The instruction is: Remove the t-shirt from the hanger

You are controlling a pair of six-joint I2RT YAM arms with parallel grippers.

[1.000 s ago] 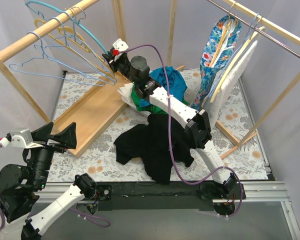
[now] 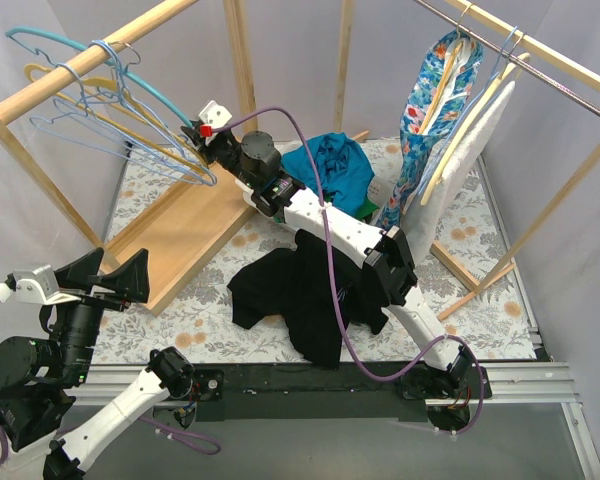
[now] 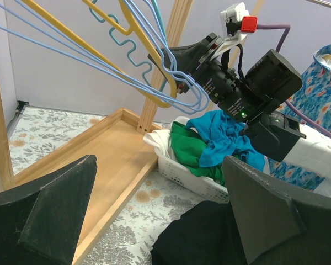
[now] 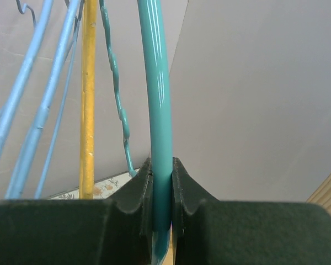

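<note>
My right gripper is up at the left rack, its fingertips around the end of a teal hanger; the tube lies between the fingers in the right wrist view, though how firmly is unclear. Blue and yellow hangers hang bare beside it. My left gripper stands open and empty at lower left. A black garment lies on the floor. A floral garment and a white one hang on the right rack.
A wooden tray stands below the left hangers. A white basket behind holds teal and green cloth. Rack posts and rails border both sides.
My right gripper has moved leftward and toward the front with the teal hanger's end, and the other hangers have shifted along with it. The left arm is nearly unchanged.
</note>
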